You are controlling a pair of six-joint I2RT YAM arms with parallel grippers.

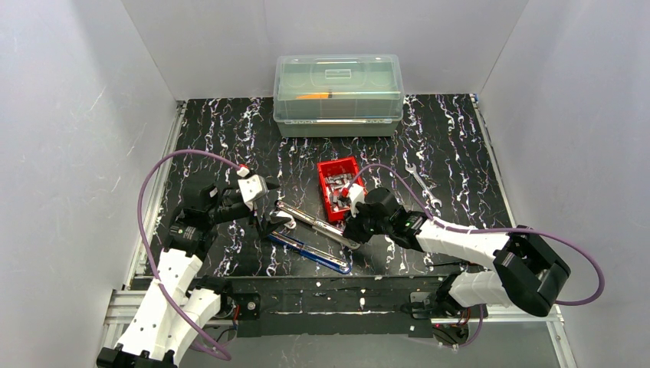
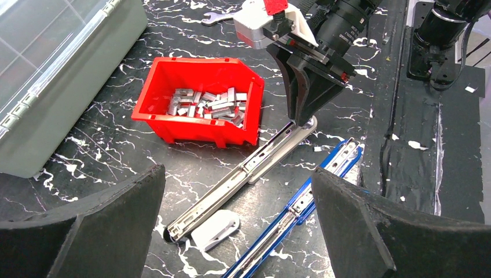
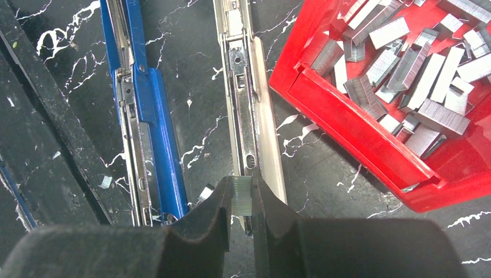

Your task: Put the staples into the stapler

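Note:
A silver stapler (image 2: 240, 176) lies opened out flat on the black marbled table, its staple channel (image 3: 242, 110) facing up. Between the fingers of my right gripper is a small staple strip (image 3: 241, 202), held over the near end of that channel. Whether the strip touches the channel, I cannot tell. Alongside lies a blue stapler (image 2: 298, 208), also opened out. My left gripper stands open with nothing between its fingers, back from the staplers' far ends.
Loose staple strips fill a red bin (image 2: 200, 66) close beside the silver stapler. A white staple remover (image 2: 215, 229) lies by the stapler's end. Behind stands a lidded toolbox (image 1: 338, 96); a wrench (image 1: 423, 186) lies to the right.

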